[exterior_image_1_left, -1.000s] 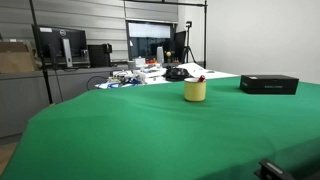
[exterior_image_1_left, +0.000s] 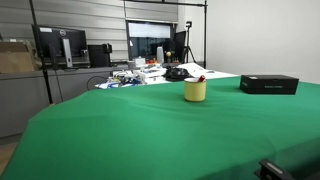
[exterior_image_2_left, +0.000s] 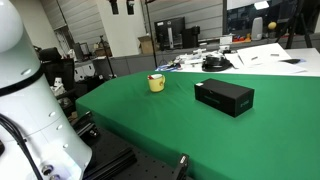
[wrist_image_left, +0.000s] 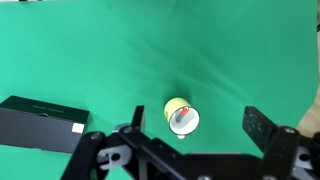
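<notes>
A small pale yellow mug (exterior_image_1_left: 195, 90) stands upright on the green table, and something red shows at its rim. From above in the wrist view, the mug (wrist_image_left: 181, 117) has a red and whitish item inside. My gripper is open, its fingers spread wide and nothing held. The mug appears between and below the fingertips, well apart from them. A black closed box (exterior_image_2_left: 224, 97) rests on the same table; in the wrist view the box (wrist_image_left: 42, 124) lies left of the mug.
The green tabletop (exterior_image_1_left: 120, 130) is clear around the mug and box. Papers and assorted clutter (exterior_image_2_left: 262, 58) lie at the far side. The white robot arm (exterior_image_2_left: 45, 120) fills the left of exterior view 2.
</notes>
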